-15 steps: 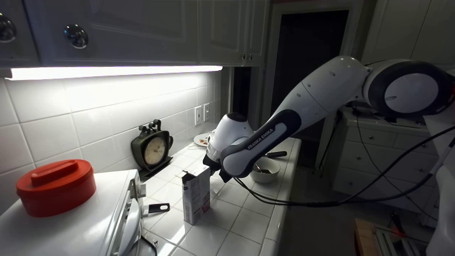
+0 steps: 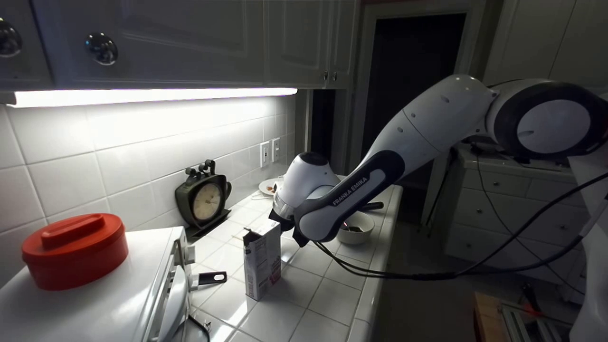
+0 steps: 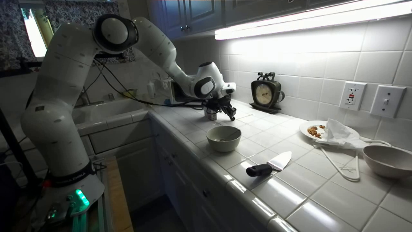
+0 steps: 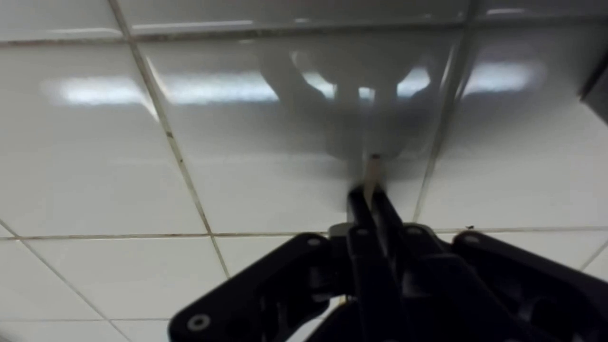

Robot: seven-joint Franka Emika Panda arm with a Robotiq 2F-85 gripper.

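Note:
In the wrist view my gripper is shut low over the white tiled counter [image 4: 273, 131]. A small, blurred tan sliver [image 4: 373, 171] shows just past the fingertips; I cannot tell whether it is between them, beneath them or a reflection. An upright, open-topped carton [image 2: 263, 265] stands on the counter in exterior view 1, hiding my fingertips behind it. Exterior view 2 has the gripper [image 3: 232, 117] beside that carton [image 3: 210, 114], which the hand partly covers. A pale bowl [image 3: 223, 139] sits nearer that camera.
A black-handled cake server [image 3: 266, 166], a plate with food scraps [image 3: 305, 128] and a second bowl [image 3: 388, 160] lie farther along the counter. By the wall stands an old-style clock [image 2: 206, 199]. A red lidded container [image 2: 77, 251] rests on the white appliance [image 2: 128, 273].
The arm's hand has shifted slightly down and left in exterior view 1. The carton, bowl and other objects stay where they were.

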